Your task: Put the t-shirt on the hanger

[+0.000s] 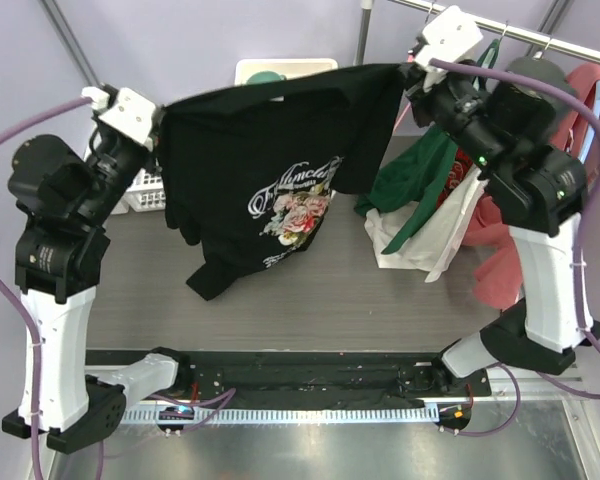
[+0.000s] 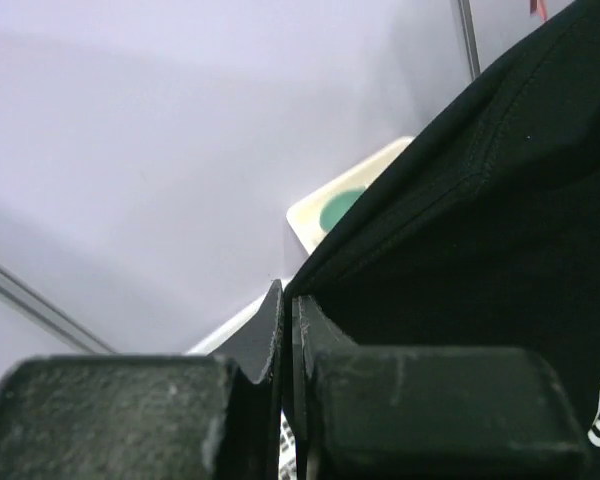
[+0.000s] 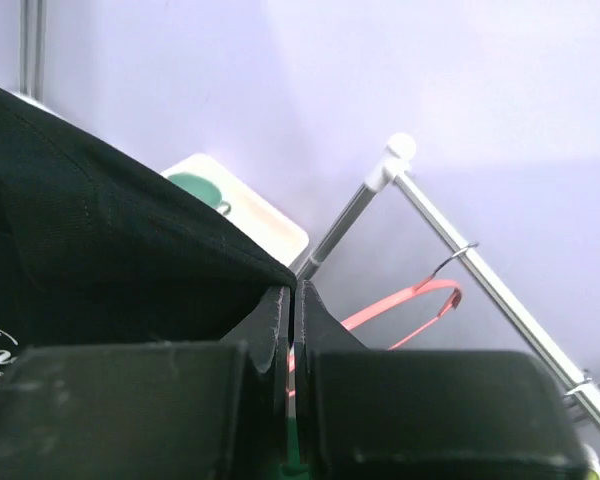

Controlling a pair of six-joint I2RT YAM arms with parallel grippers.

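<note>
The black T-shirt (image 1: 250,150) with white lettering and a flower print hangs stretched in the air between both grippers. My left gripper is shut on its upper left edge; my right gripper is shut on the upper right corner, held high near the rail. A pink hanger (image 3: 430,286) hangs on the rail (image 3: 495,290) beside the right gripper, mostly hidden in the top view.
Green, white and pink garments (image 1: 495,250) hang at the right under the rail. A white drawer unit with cup (image 3: 260,215) and a white basket (image 1: 143,197) stand behind the shirt. The floor's front is clear.
</note>
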